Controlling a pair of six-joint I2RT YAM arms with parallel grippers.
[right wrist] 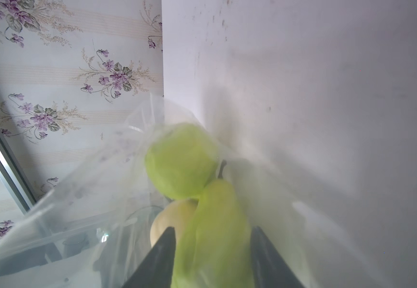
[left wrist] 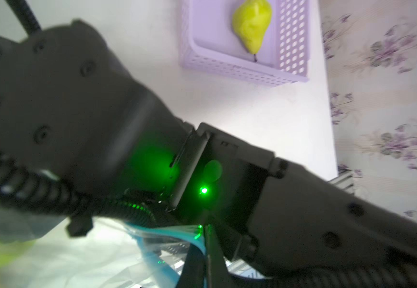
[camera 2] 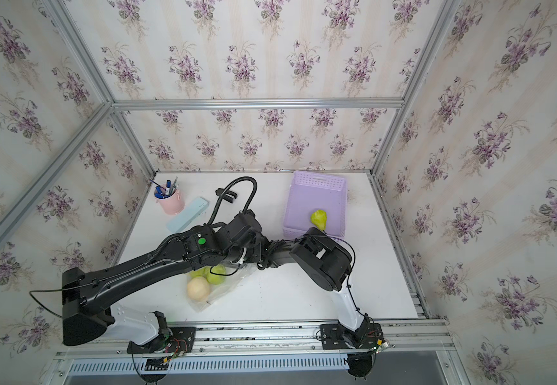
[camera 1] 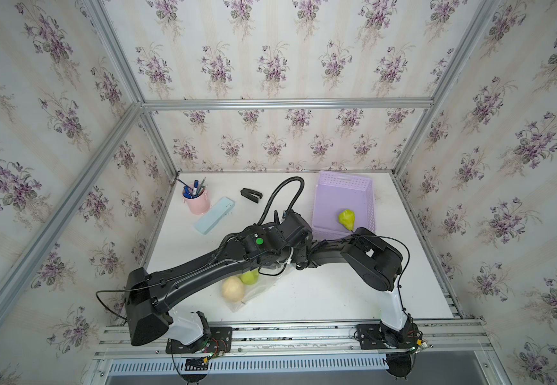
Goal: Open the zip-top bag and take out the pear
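Note:
The clear bag with blue zip top (left wrist: 170, 235) lies under both arms. My left gripper is shut at the zip edge, with thin film at its fingers. My right gripper is part open inside or against the bag, its fingers either side of a green pear (right wrist: 218, 225) seen through hazy plastic; whether they touch it I cannot tell. A green round fruit (right wrist: 179, 158) and a pale round fruit (right wrist: 167, 220) lie beside that pear. Another pear (camera 1: 347, 219) lies in the purple basket (camera 1: 316, 199).
A pink pen cup (camera 1: 198, 204), light blue case (camera 1: 214, 215) and black stapler (camera 1: 251, 194) stand at the back left. The table (camera 1: 368, 288) is clear at the front right. The two arms crowd together over the middle.

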